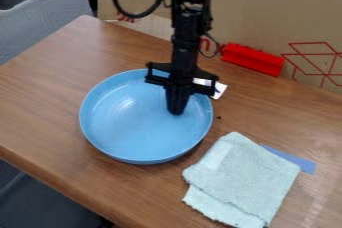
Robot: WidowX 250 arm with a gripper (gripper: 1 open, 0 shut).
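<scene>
The black arm reaches down from the top centre, its gripper (178, 104) low over the back right part of a round light blue plate (123, 122). The fingertips are close together and look shut; whether they touch the plate is unclear, and I see nothing held. A small white item (218, 89) shows just behind the plate's right rim, partly hidden.
A folded pale cloth (241, 182) lies at the front right over a blue strip (297, 159). A red object (253, 58) rests at the back by a cardboard panel (301, 12). The table's left side (47, 92) is clear.
</scene>
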